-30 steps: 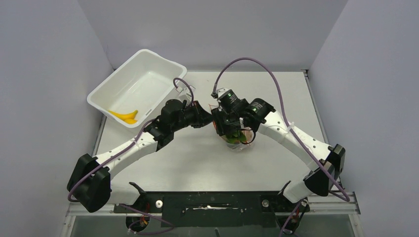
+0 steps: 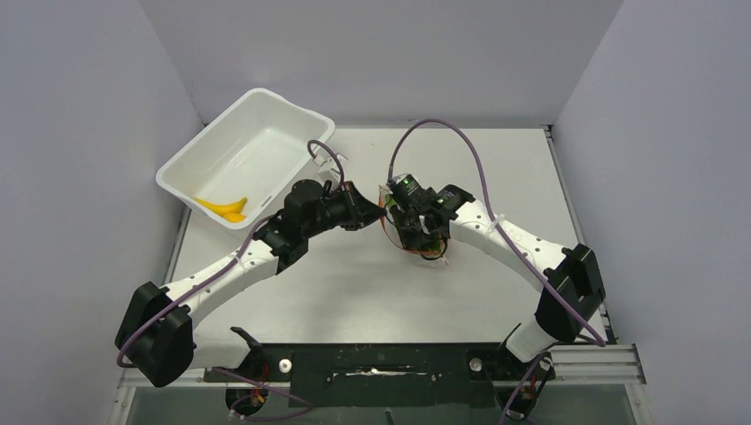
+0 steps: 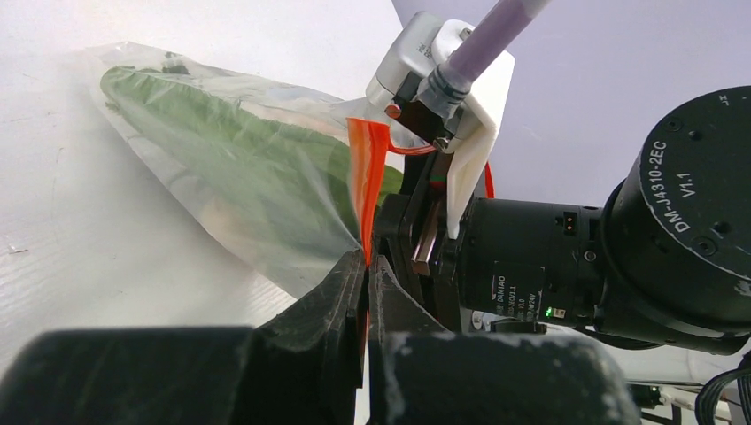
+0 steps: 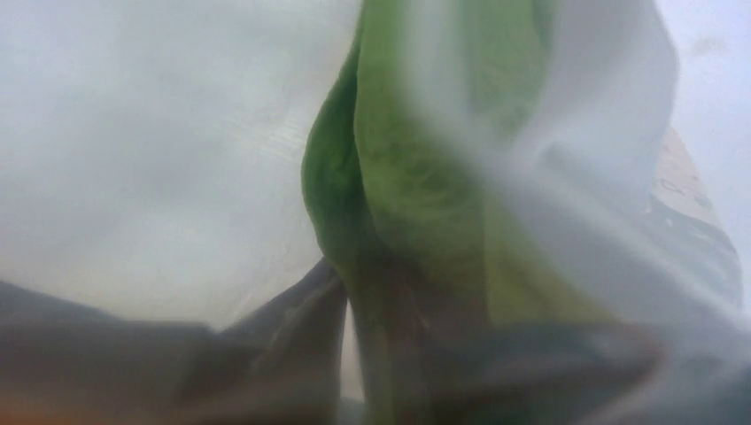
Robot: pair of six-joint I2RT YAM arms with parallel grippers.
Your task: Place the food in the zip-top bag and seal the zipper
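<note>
The clear zip top bag [image 3: 292, 257] has an orange zipper strip [image 3: 368, 168] at its mouth and green leafy food [image 3: 239, 137] inside. My left gripper is shut on the strip, which runs down between its fingers. At the bag's mouth, in the top view, my right gripper [image 2: 409, 217] reaches over and into the opening. Through blurred film in the right wrist view, the green food [image 4: 407, 177] narrows to a stem between the right fingers. A bright gap separates the stem from one finger; film and food partly hide the other.
A white bin [image 2: 257, 146] stands at the back left, holding yellow food [image 2: 226, 208] in its front corner. Both wrists are close together at the bag. The table [image 2: 354, 292] is bare in front and at the right back.
Over the last second my right gripper has moved well down into the bag and its forearm has swung a little left, covering more of the bag. My left arm has barely moved.
</note>
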